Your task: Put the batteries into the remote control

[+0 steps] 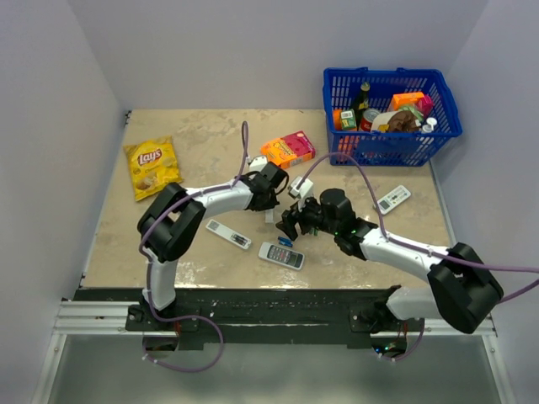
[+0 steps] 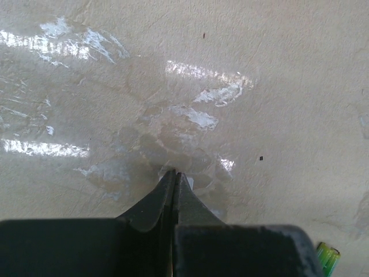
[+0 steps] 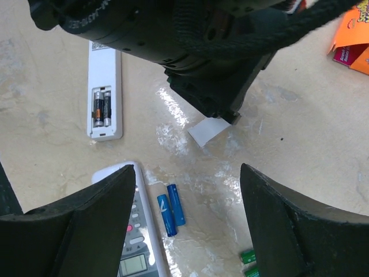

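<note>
My left gripper is shut, its tips at a small white plate like a battery cover (image 3: pixel 205 133). Pale bits of it show on both sides of the tips in the left wrist view; whether it is gripped cannot be told. A white remote (image 3: pixel 104 75) lies face down with two dark batteries (image 3: pixel 102 108) in its open bay. My right gripper stands open and empty above two blue batteries (image 3: pixel 171 210), left of its gap's middle. Beside them a grey-white remote (image 3: pixel 138 231) lies buttons up. Green batteries (image 3: pixel 249 257) show near the right finger.
Another white remote (image 1: pixel 393 199) lies at the right. An orange box (image 1: pixel 288 150), a yellow chip bag (image 1: pixel 152 167) and a full blue basket (image 1: pixel 390 153) stand at the back. Both arms are close together over the middle. The table's front left is free.
</note>
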